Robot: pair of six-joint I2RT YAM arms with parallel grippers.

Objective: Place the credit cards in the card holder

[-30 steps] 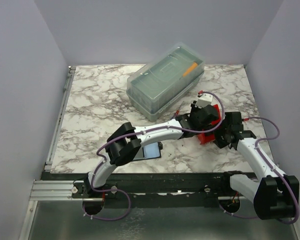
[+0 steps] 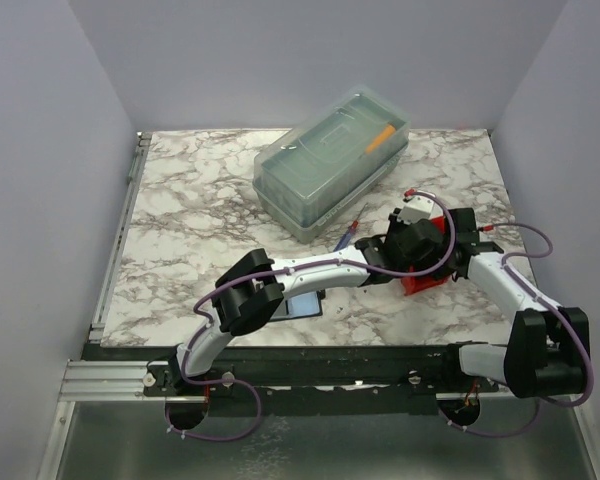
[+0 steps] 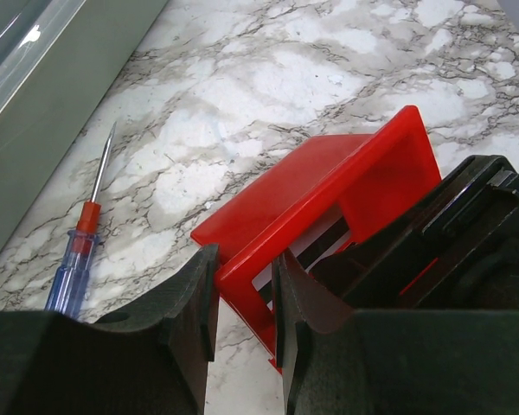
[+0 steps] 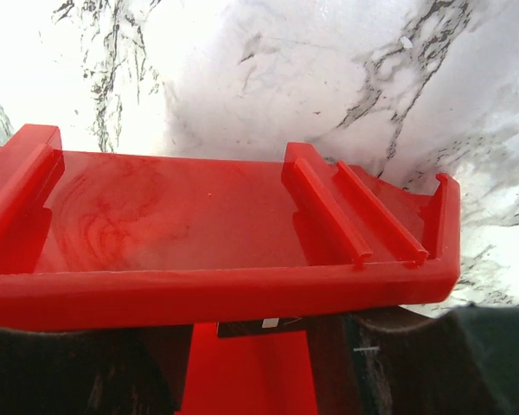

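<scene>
The red card holder (image 2: 425, 284) stands tilted at the right of the table, largely hidden by the grippers from above. My left gripper is shut on a corner of its rim. Inside the holder, a dark and pale strip (image 3: 322, 244) shows in the left wrist view; it looks like a card. My right gripper is part open at the holder's rim, its fingers (image 4: 86, 367) apart. Red plastic and a thin dark edge with a white mark (image 4: 270, 323) show between them. Whether they touch that edge, I cannot tell.
A clear lidded box (image 2: 330, 160) stands at the back centre. The screwdriver (image 3: 80, 246) lies between box and holder. Flat light-blue and dark pieces (image 2: 302, 305) lie partly under the left arm. The table's left side is free.
My left gripper and the holder have shifted slightly right and toward the front since about a second ago. My right arm has swung, its gripper now a little further back.
</scene>
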